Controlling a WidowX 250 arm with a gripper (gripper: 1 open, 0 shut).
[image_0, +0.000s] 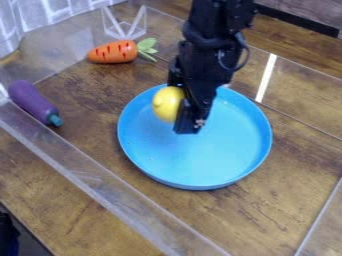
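Note:
My black gripper (187, 100) reaches down from the top centre over a blue plate (214, 150). It is shut on a yellow object (164, 103), which is held over the plate's upper left part; whether it touches the plate I cannot tell. The gripper's fingers partly hide the object and the back of the plate.
An orange toy carrot (112, 53) lies at the back left. A purple toy eggplant (34, 102) is at the left edge. Bare wooden table (281, 200) lies right and front of the plate, with clear plastic edges along the sides.

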